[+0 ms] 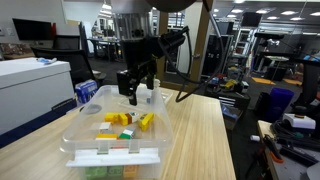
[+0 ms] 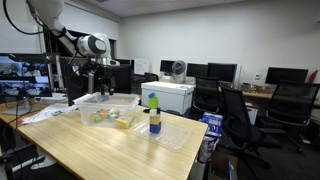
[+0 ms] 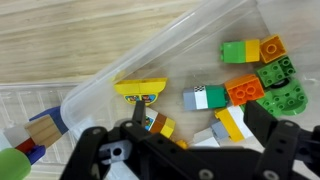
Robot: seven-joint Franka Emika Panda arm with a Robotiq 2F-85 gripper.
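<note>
My gripper is open above the clear plastic bin (image 1: 75,136), with nothing between its fingers. Several toy bricks lie loose on the bin's floor. In the wrist view, a yellow brick (image 3: 142,87) lies beside the bin's wall. Near the middle are a green-and-white brick (image 3: 204,98) and an orange brick (image 3: 243,89). Green bricks (image 3: 285,98) sit to the right, and a green-and-yellow piece (image 3: 240,51) lies above them. Part of the bricks low in that view is hidden behind the gripper.
A stack of blue, tan and green bricks (image 2: 154,115) stands on a clear lid outside the bin. A blue-and-white box (image 1: 87,91) is behind the bin. The wooden table's front (image 2: 100,150) is clear.
</note>
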